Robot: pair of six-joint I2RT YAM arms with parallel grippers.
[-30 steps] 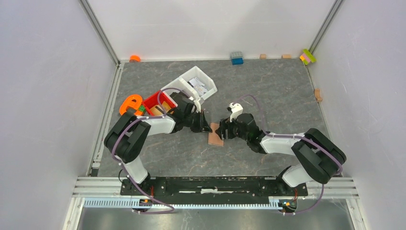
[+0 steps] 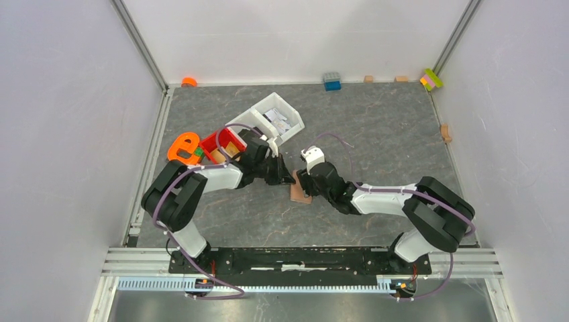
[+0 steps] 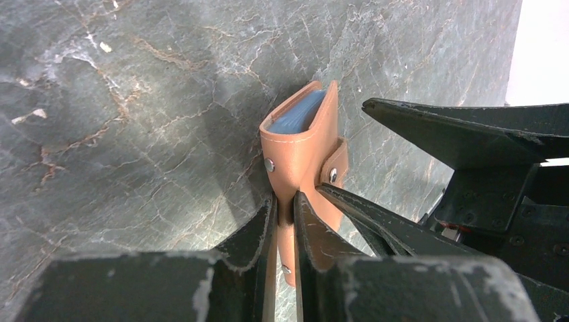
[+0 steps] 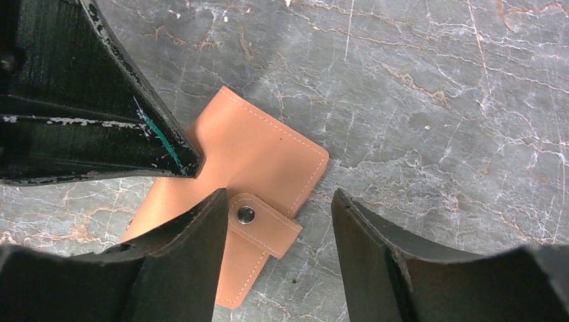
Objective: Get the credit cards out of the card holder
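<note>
The tan leather card holder point(image 3: 295, 157) is held roughly flat, strap side up, its mouth gaping a little around bluish cards point(image 3: 300, 115). My left gripper is shut on the holder's middle. A snap strap point(image 4: 264, 225) sticks out from the holder's side. Around that strap my right gripper is part open: one finger point(image 4: 216, 225) comes right up to the strap by the snap, the other stands clear past the strap's end. From above, both grippers meet over the holder point(image 2: 300, 194), covering much of it.
A white two-part tray point(image 2: 290, 113) holding cards lies behind the left arm, beside a red box point(image 2: 211, 143) and an orange ring-shaped piece point(image 2: 180, 145). Blocks point(image 2: 332, 82) line the back wall. The table's right and front middle are free.
My right gripper has moved left onto the card holder's strap side. The left gripper, still around the holder, has shifted very slightly left with it.
</note>
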